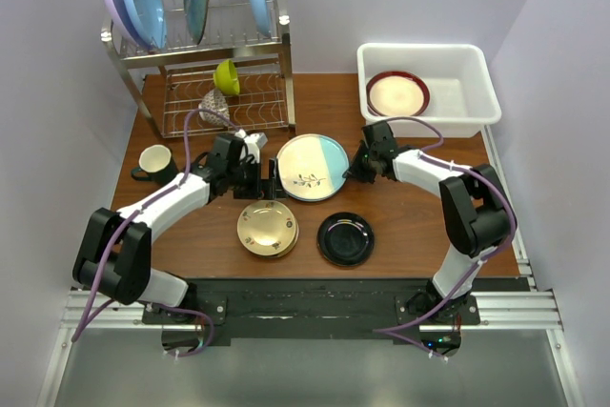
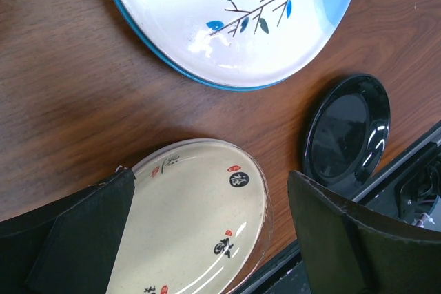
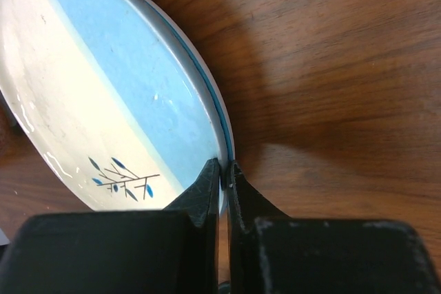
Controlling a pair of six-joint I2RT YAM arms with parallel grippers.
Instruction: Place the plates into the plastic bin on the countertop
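A cream and light-blue plate with a branch motif (image 1: pixel 307 164) lies mid-counter. My right gripper is shut at its right rim, fingertips against the edge; whether the rim is between them I cannot tell. My left gripper stands open at the plate's left, above stacked floral cream plates (image 1: pixel 266 227) at the front. A black plate (image 1: pixel 345 238) lies front right. The white plastic bin (image 1: pixel 457 119) at the back right holds a red-rimmed cream plate (image 1: pixel 396 94).
A steel rack (image 1: pixel 283 64) with upright plates and two cups stands back left. A mug (image 1: pixel 154 164) sits at the left. The counter right of the black plate is clear.
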